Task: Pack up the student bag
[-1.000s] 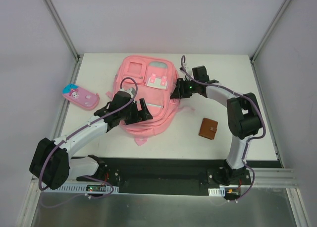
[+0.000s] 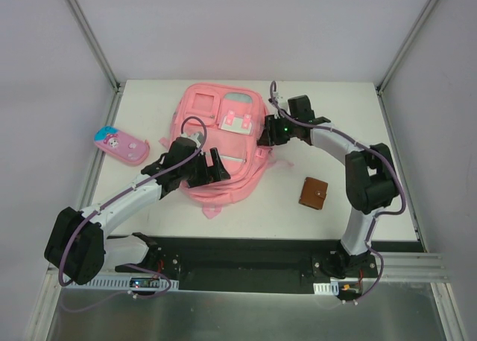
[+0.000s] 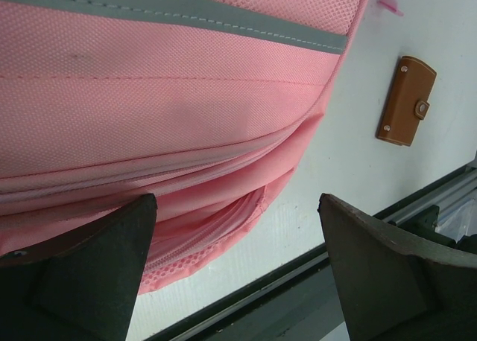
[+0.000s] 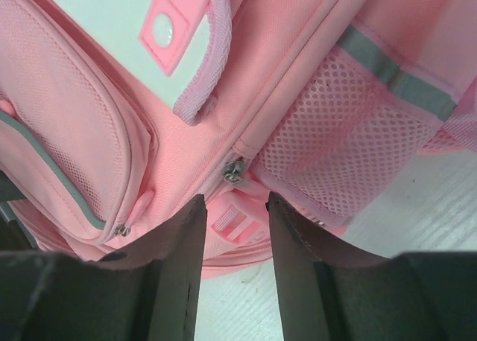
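Note:
A pink backpack (image 2: 205, 103) lies flat on the white table, front pockets up. My left gripper (image 2: 211, 170) stands open over its lower part, with pink fabric and a zipper between and beneath the fingers. My right gripper (image 2: 267, 136) is open at the bag's right side, just over a metal zipper pull (image 4: 233, 170) and the pink fabric there. A pink pencil case (image 2: 121, 145) with a cartoon face lies left of the bag. A brown leather case (image 2: 313, 193) (image 3: 407, 100) with a snap lies right of it.
The white table (image 2: 350, 103) is clear at the back right and around the brown case. Its front edge borders a dark rail. Walls enclose the table at left, right and back.
My right arm has shifted very slightly, its elbow a little to the right. The left arm and the objects look unchanged.

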